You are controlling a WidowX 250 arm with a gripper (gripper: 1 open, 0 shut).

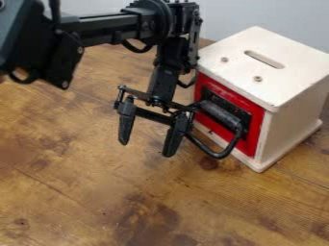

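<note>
My gripper (150, 129) hangs open above the wooden floor, its two black fingers apart with nothing between them. Just right of it is a pale wooden box (264, 60) with a red front panel (252, 136) facing left, holding a dark recessed unit partly hidden by my arm and a black cable or tube that loops down in front.
The wooden surface (77, 192) is clear to the left and in the foreground. A light wall stands at the back, behind the box and arm.
</note>
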